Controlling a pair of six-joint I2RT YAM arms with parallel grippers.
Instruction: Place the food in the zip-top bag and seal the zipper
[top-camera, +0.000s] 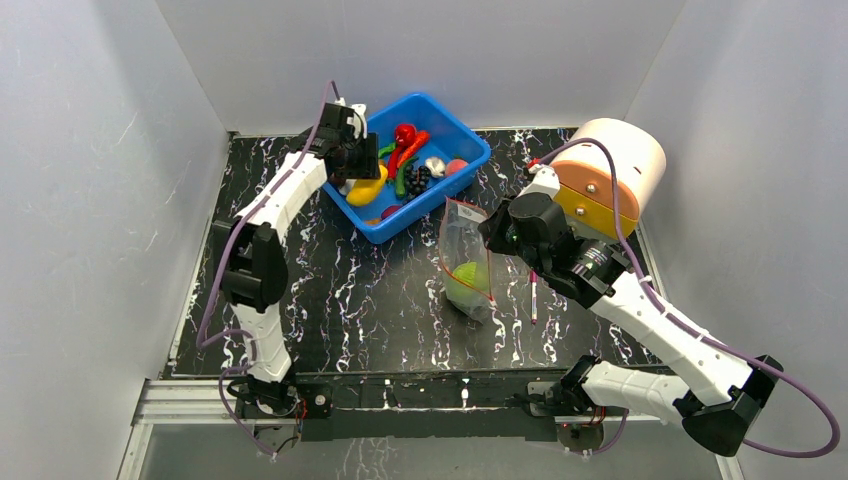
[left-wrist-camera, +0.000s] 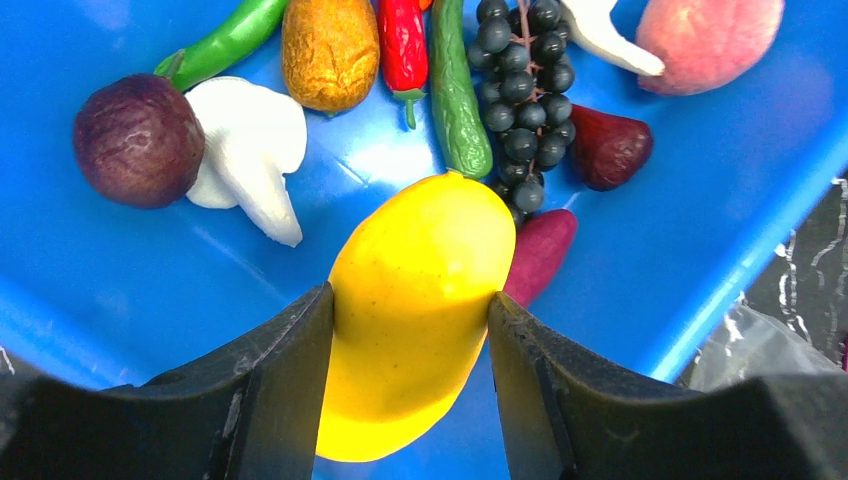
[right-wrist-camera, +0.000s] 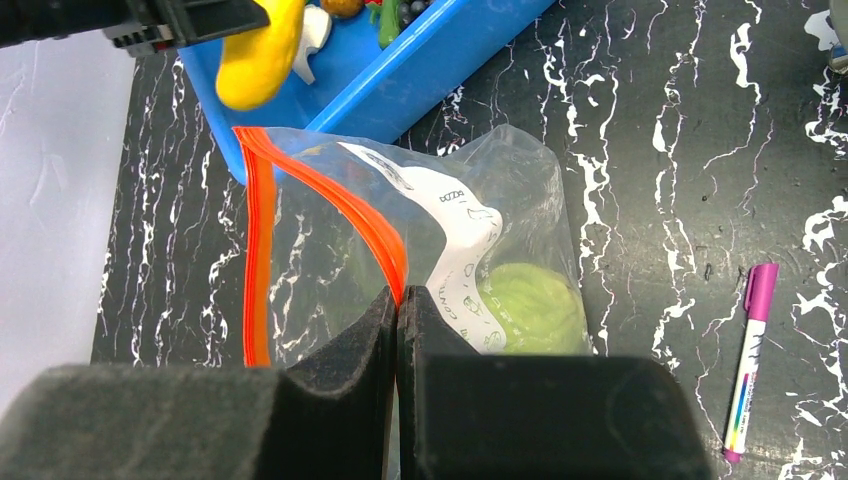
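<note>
A yellow oblong food item (left-wrist-camera: 415, 320) is between the fingers of my left gripper (top-camera: 358, 160), lifted over the blue bin (top-camera: 420, 220) of toy food. The clear zip bag (top-camera: 465, 250) (right-wrist-camera: 510, 220), with orange zipper edges and a green round item (right-wrist-camera: 530, 310) inside, stands on the dark table. My right gripper (top-camera: 490, 228) is shut on the bag's top edge at the zipper.
A pink-capped marker (right-wrist-camera: 750, 360) lies right of the bag. A cream and yellow rounded container (top-camera: 605, 175) sits at the back right. The front-left of the table is clear.
</note>
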